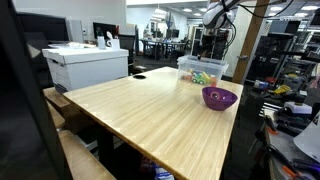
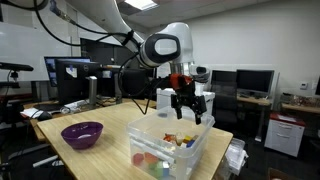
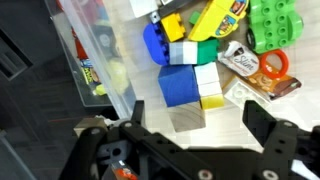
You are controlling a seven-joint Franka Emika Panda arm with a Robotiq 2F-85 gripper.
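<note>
In the wrist view my gripper stands open, its dark fingers (image 3: 112, 142) set wide apart. Between and just beyond them, a bare wooden block (image 3: 187, 116) lies below a blue block (image 3: 179, 86). Several toys crowd the upper part, including a yellow piece (image 3: 218, 18), a green piece (image 3: 268, 28) and a red ring-shaped piece (image 3: 273, 65). The clear bin (image 2: 203, 135) holds these colourful pieces, with the arm (image 2: 175, 60) above it. No contact between fingers and blocks can be made out.
A purple bowl (image 1: 220, 97) sits on the wooden table (image 1: 145, 110), nearer the camera than the bin. Much of the tabletop is bare. The bin's clear walls (image 3: 115, 75) rise close to the gripper's left side.
</note>
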